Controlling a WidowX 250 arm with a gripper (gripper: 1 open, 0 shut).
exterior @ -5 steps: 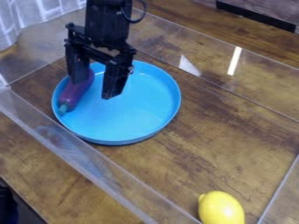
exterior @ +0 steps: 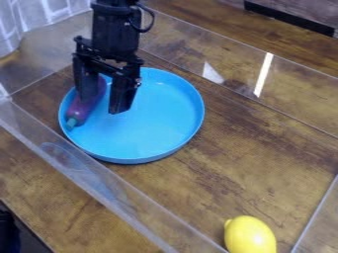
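Observation:
My black gripper [exterior: 106, 85] hangs open over the left part of a blue plate [exterior: 161, 124]. Its fingers are on either side of, or just above, a purple eggplant [exterior: 82, 111] that lies along the plate's left side, its green stem end toward the front. The gripper partly covers the eggplant; whether it touches it I cannot tell.
A yellow lemon [exterior: 248, 235] lies on the wooden table [exterior: 244, 148] at the front right, outside the plate. Clear plastic walls run along the left and across the back. The table right of the plate is clear.
My gripper has moved a little to the left, over the eggplant, and now covers more of it. The plate and lemon have not moved.

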